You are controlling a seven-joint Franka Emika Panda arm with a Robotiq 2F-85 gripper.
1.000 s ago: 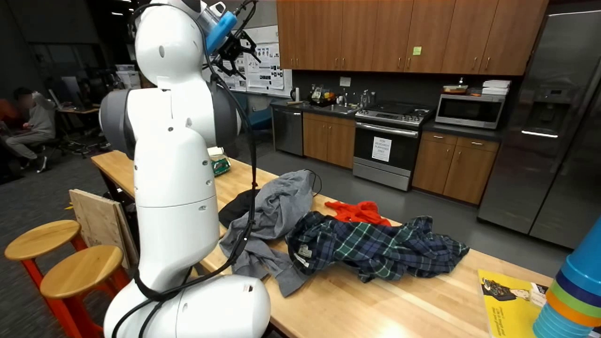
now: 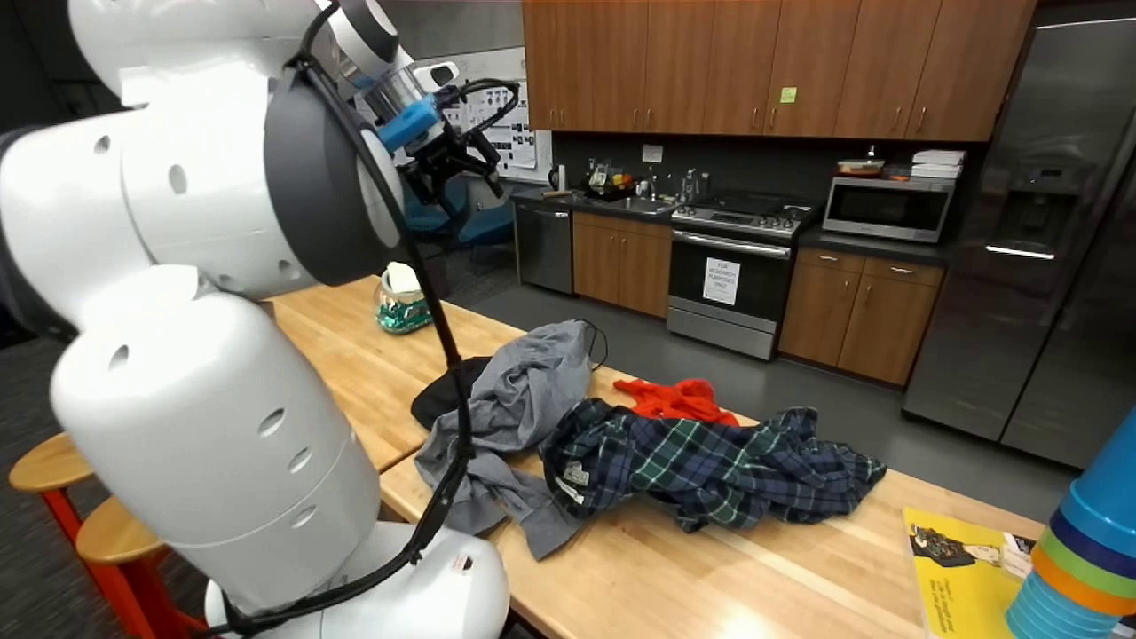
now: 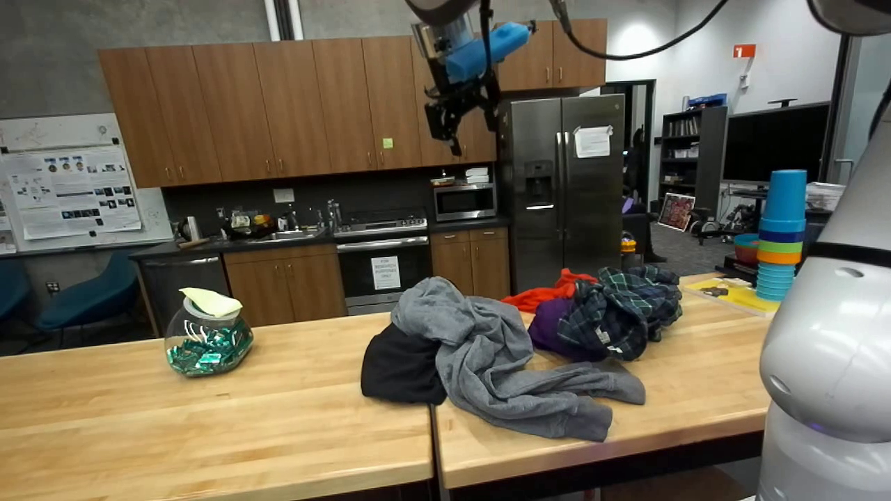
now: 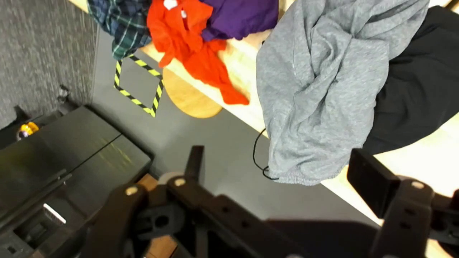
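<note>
High above the table, my gripper stands open, nothing between its fingers. Below it in the wrist view lies a crumpled grey sweatshirt (image 4: 322,86), partly over a black cloth (image 4: 419,86). A red garment (image 4: 193,47) and a purple cloth (image 4: 243,17) lie beside it. Part of a plaid shirt (image 4: 124,23) shows at the wrist view's top edge; in exterior view 1 the whole plaid shirt (image 2: 713,469) spreads across the table. From exterior view 2 my gripper (image 3: 451,138) hangs well clear of the grey sweatshirt (image 3: 489,351).
A glass jar (image 3: 209,342) of green-wrapped pieces stands on the left table. Stacked coloured cups (image 3: 781,238) and a yellow magazine (image 3: 731,293) occupy the far right. Bare tabletop (image 3: 276,417) lies in front of the jar.
In exterior view 1 the arm has swung and leaned toward the camera, and the gripper has come lower and slightly right. The clothes lie where they were.
</note>
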